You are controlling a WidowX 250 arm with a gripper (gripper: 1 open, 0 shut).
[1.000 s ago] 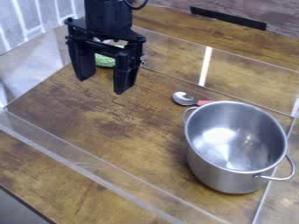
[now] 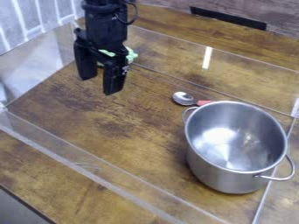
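My black gripper (image 2: 100, 70) hangs open over the back left of the wooden table, its two fingers pointing down with nothing seen between them. Just behind it is a light green object (image 2: 131, 54), partly hidden by the gripper. A large steel pot (image 2: 233, 149) with side handles stands at the front right. A spoon (image 2: 184, 98) with a red handle lies behind the pot's left side, its handle partly hidden by the pot.
Clear low panels border the work area, with a bare wooden middle (image 2: 128, 122) left of the pot. A white strip (image 2: 207, 56) crosses the wood at the back.
The gripper has turned, showing more of the green object on its right. Pot and spoon are unchanged.
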